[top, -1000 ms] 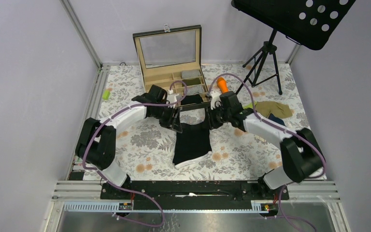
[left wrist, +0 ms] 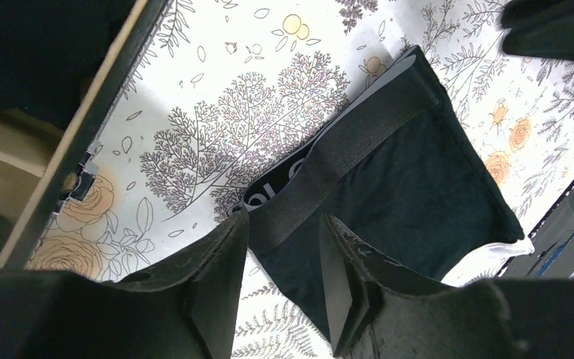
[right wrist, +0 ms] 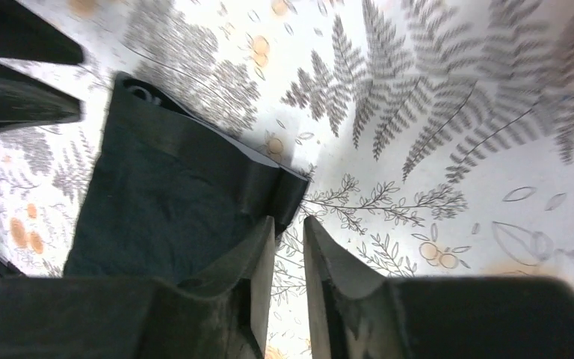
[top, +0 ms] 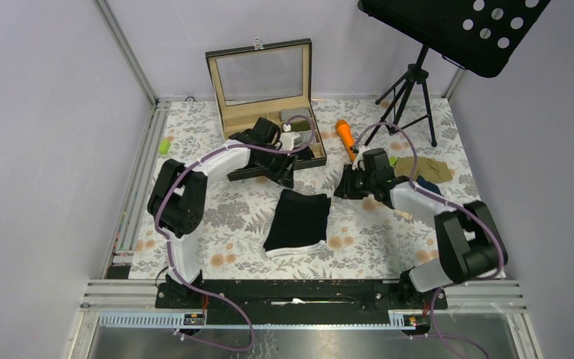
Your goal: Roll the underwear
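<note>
The black underwear (top: 296,221) lies flat on the patterned cloth, white edge toward the front. Its waistband (left wrist: 359,127) runs along the back edge, partly showing lettering. My left gripper (top: 285,176) is over its back-left corner; in the left wrist view the fingertips (left wrist: 232,224) have fabric behind them, and whether they hold any is unclear. My right gripper (top: 344,187) is beside the back-right corner, its fingers (right wrist: 314,254) slightly apart over the fabric's edge, with none clearly held.
An open compartment box (top: 232,112) with folded items stands behind the left gripper. An orange object (top: 344,133), a music stand (top: 416,75) and olive clothing (top: 426,168) are at the back right. The front left and right of the cloth are clear.
My left gripper has moved right and toward the back; the right has moved right, away from the underwear's corner. The underwear has shifted and turned slightly.
</note>
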